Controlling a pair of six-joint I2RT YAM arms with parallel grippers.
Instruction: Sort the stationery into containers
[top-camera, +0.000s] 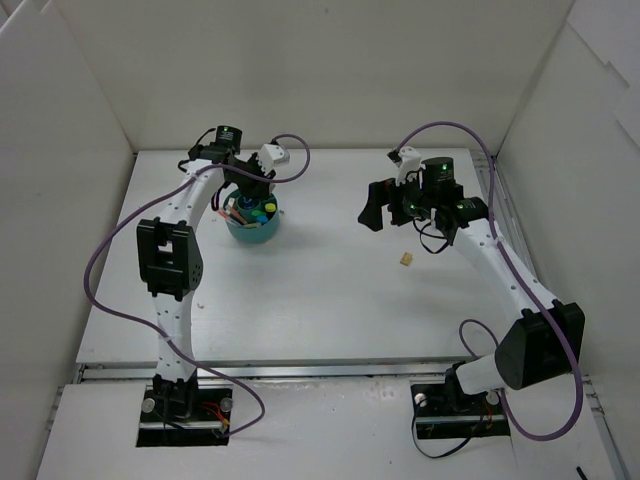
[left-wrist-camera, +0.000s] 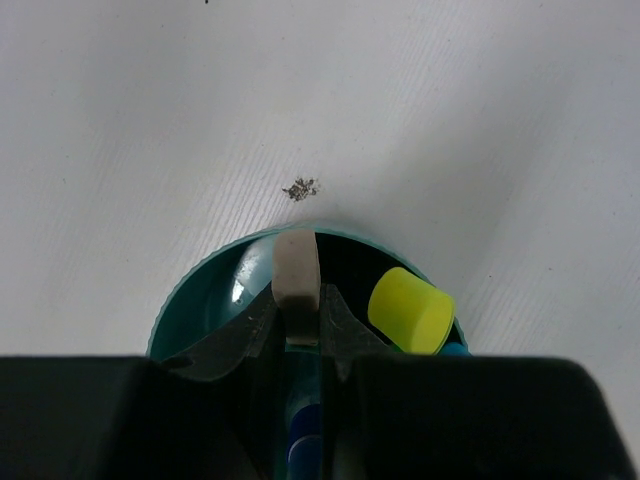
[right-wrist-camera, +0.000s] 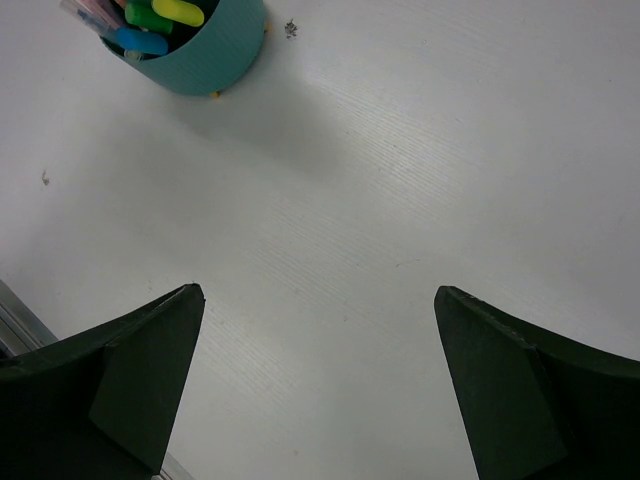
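Observation:
A teal round container (top-camera: 251, 232) stands on the left of the table, holding pens, highlighters and a yellow cap; it also shows in the right wrist view (right-wrist-camera: 215, 60). My left gripper is over it, shut on a small pale beige item (left-wrist-camera: 296, 262), possibly an eraser. My right gripper is open above empty table to the right, with nothing between its fingers.
A small tan block (top-camera: 406, 259) lies on the table below the right arm. The middle and front of the table (top-camera: 300, 310) are clear. Walls enclose the back and sides.

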